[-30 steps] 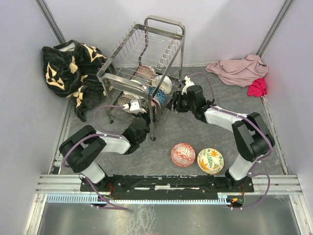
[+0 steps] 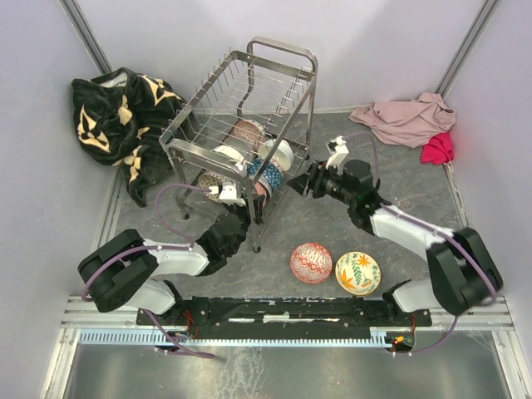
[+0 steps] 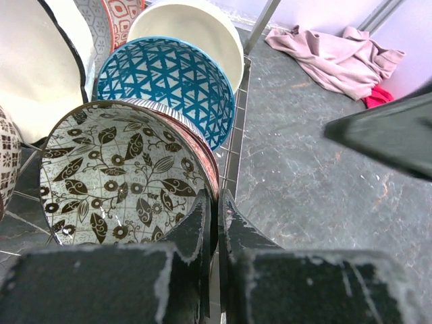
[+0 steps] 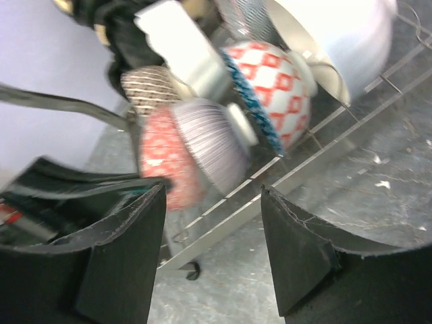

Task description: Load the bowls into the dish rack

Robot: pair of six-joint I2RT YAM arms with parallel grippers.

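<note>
The metal dish rack (image 2: 278,68) holds several bowls on its lower tier: a blue patterned bowl (image 3: 165,74), a cream bowl (image 3: 202,34) and a brown floral bowl (image 3: 125,175). At the rack's front, my left gripper is shut on the rim of the floral bowl. My right gripper (image 2: 317,179) is just right of the rack, its fingers apart with nothing between them; in its own view it faces the bowls' side. A red patterned bowl (image 2: 311,262) and a yellow floral bowl (image 2: 357,273) lie on the floor at front right.
A dark patterned blanket (image 2: 125,116) is at left, a pink cloth (image 2: 403,119) and red cloth (image 2: 437,149) at back right. Grey floor right of the rack is clear.
My right gripper has moved right, away from the rack, with its arm swinging. My left arm has shifted slightly toward the front and left; the rack's front moved slightly with it.
</note>
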